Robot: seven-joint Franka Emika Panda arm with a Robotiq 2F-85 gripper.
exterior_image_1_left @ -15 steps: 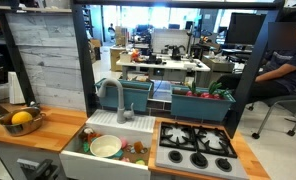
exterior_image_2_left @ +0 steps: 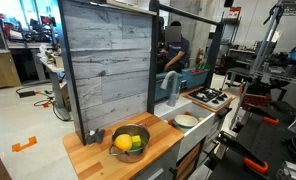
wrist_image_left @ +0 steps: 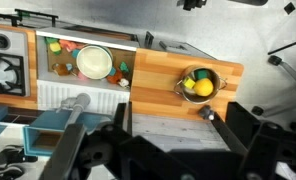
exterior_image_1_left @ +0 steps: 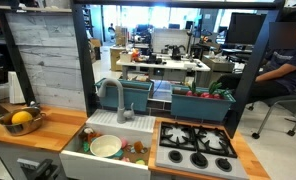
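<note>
In the wrist view my gripper stands open, high above the counter, with nothing between its dark fingers. Beyond them sits a metal pot [wrist_image_left: 200, 98] with yellow and green items inside; exterior view 2 shows the same pot [exterior_image_2_left: 122, 154] on the wooden counter. A white bowl [exterior_image_1_left: 105, 146] rests in the sink [exterior_image_1_left: 136, 135], among several small colourful toy-like items. Neither exterior view shows the fingers clearly.
A grey faucet [exterior_image_1_left: 120, 103] rises behind the sink. To its right is a stove [exterior_image_1_left: 178, 157]. Blue bins [exterior_image_1_left: 197, 105] hang behind the counter. Bare wood [wrist_image_left: 156, 78] lies between pot and sink. A dark post [exterior_image_2_left: 74, 75] and a grey panel [exterior_image_2_left: 113, 70] stand beside the pot.
</note>
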